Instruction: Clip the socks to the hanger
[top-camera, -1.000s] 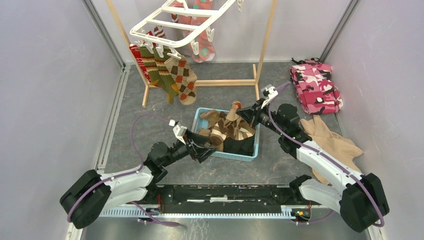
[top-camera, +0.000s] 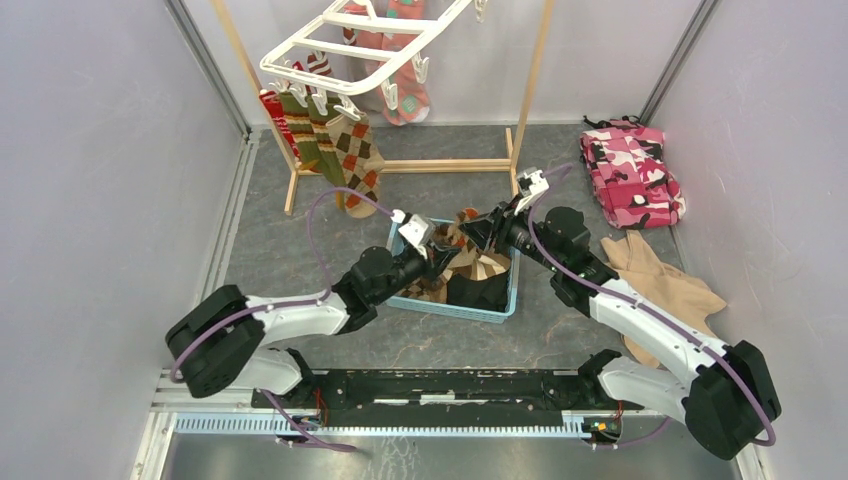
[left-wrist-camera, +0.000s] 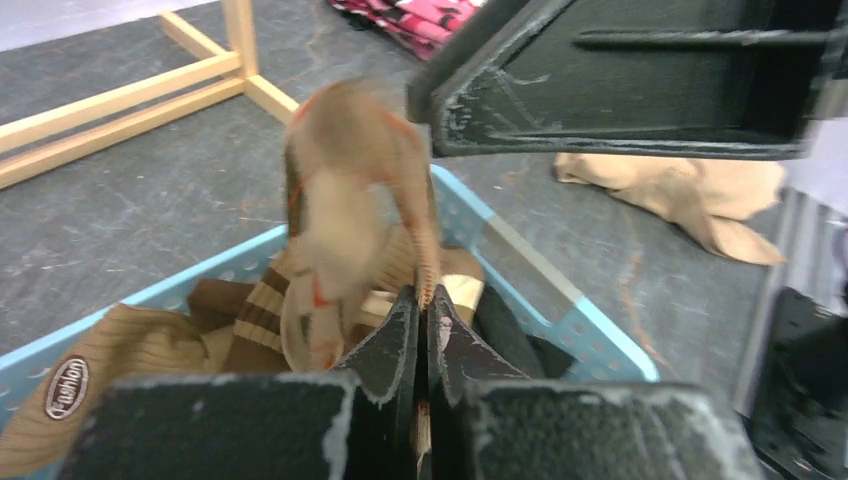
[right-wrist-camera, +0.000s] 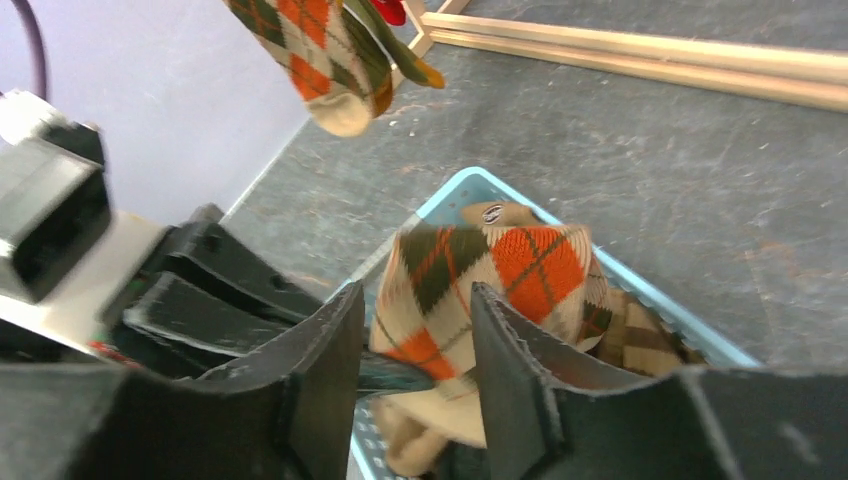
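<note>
An argyle sock (right-wrist-camera: 520, 270) in orange, green and cream is held over the blue basket (top-camera: 450, 310). In the left wrist view my left gripper is shut on it, and its upper part appears blurred. My right gripper (top-camera: 480, 232) is just above and to the right; in the right wrist view its fingers stand apart beside the sock. Brown and dark socks (left-wrist-camera: 100, 380) lie in the basket. The white hanger (top-camera: 360, 55) hangs on the wooden frame at the back, with clips and several socks (top-camera: 355, 160) clipped on, including red, green, argyle and pink ones.
A pink camouflage bag (top-camera: 630, 175) lies at the back right, with a tan cloth (top-camera: 660, 280) below it. The wooden base bar (top-camera: 440, 166) runs behind the basket. Bare floor lies left of the basket.
My left gripper has risen rightward to the basket and shut on the argyle sock. My right gripper has opened from its shut position, staying at about the same place.
</note>
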